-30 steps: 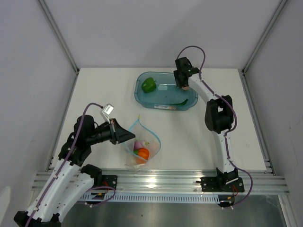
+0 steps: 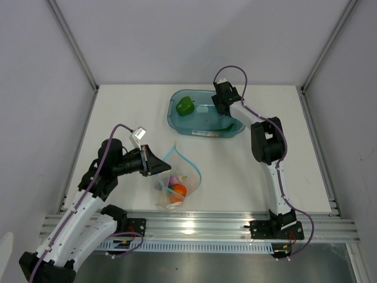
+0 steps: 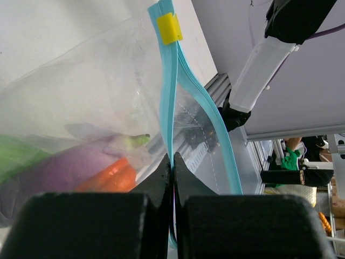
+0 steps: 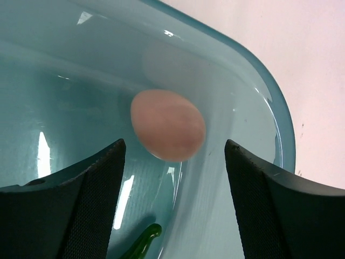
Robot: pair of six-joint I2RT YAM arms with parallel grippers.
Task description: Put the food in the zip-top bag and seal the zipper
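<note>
The clear zip top bag (image 3: 102, 81) has a blue zipper edge with a yellow slider (image 3: 170, 28) at one end. My left gripper is shut on the bag's zipper edge, and the mouth gapes open. Inside lie a purple eggplant-like piece (image 3: 70, 162), an orange piece (image 3: 116, 177) and something green (image 3: 19, 156). In the right wrist view a pinkish-brown egg (image 4: 168, 125) rests in the blue-green bin (image 4: 288, 129). My right gripper is open above it, with the egg showing beyond the gap between its fingers, apart from both.
A green pepper (image 2: 185, 106) sits at the left of the bin, and a thin green pepper (image 4: 141, 243) lies near the egg. The bin's rim and walls surround the right gripper. Bare table lies between bin and bag.
My right gripper has come down and slightly left over the bin, now covering the egg in the top view. The left gripper and bag have shifted slightly right.
</note>
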